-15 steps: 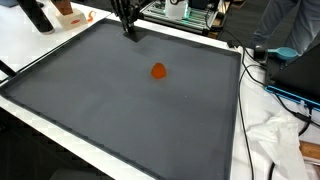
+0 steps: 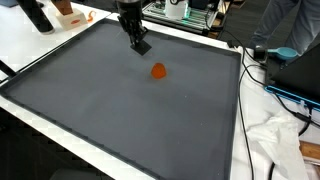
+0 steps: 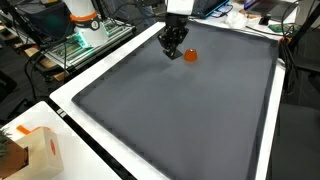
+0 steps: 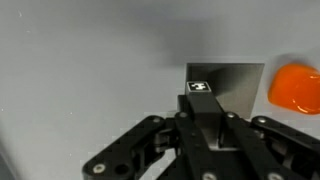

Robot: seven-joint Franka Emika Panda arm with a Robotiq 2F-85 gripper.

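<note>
A dark grey square block (image 4: pixel 236 84) shows at my gripper's fingertips in the wrist view, and my gripper is shut on it. In exterior view 1 the gripper (image 2: pixel 139 43) is near the far edge of the board, with the block (image 2: pixel 142 47) at its tip. An orange rounded object (image 4: pixel 296 89) lies to the right of the block in the wrist view. Exterior view 1 has this orange object (image 2: pixel 158 71) nearer the camera than the gripper, and exterior view 2 shows the orange object (image 3: pixel 190 56) just right of the gripper (image 3: pixel 174 53). Whether the block touches the board is unclear.
The grey board (image 2: pixel 120 105) is otherwise bare, with wide free room across its middle and near side. Cables (image 2: pixel 262 75) run past its right edge, where a white cloth or bag (image 2: pixel 272 143) lies.
The orange object has stayed in place.
</note>
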